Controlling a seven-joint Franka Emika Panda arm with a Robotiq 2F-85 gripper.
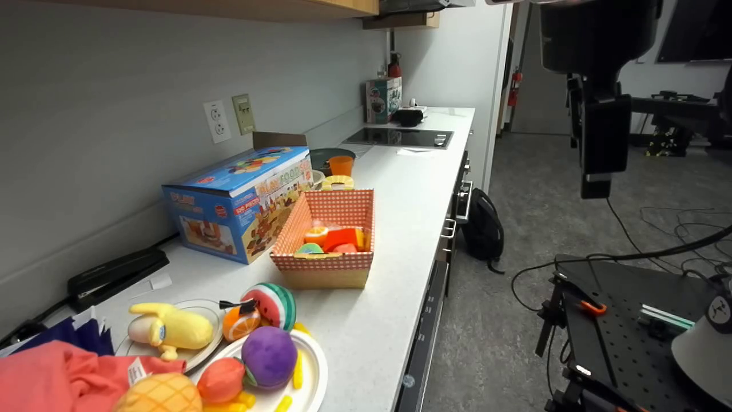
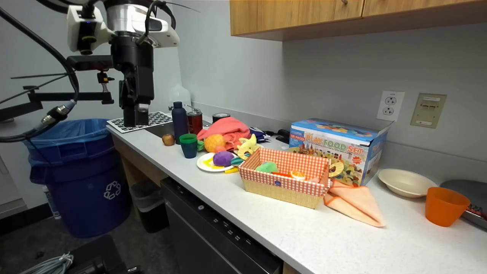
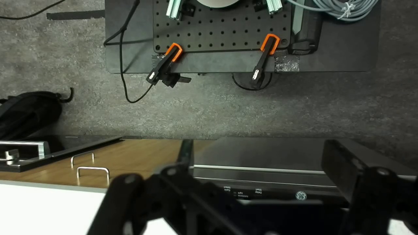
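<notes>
My gripper is open, its two fingers wide apart and nothing between them. In the second exterior view the gripper hangs pointing down, high in front of the counter and well clear of everything on it. A red-checked basket holds several toy foods, among them a red piece and an orange slice. Nearer the first exterior camera, a white plate carries a purple plush fruit and yellow pieces. A plush banana lies on another plate, beside a plush orange and a watermelon.
A play food box stands against the wall behind the basket. An orange cup, a cream bowl and a peach cloth lie to its right. A green cup and a dark bottle stand left. The counter's front right is bare.
</notes>
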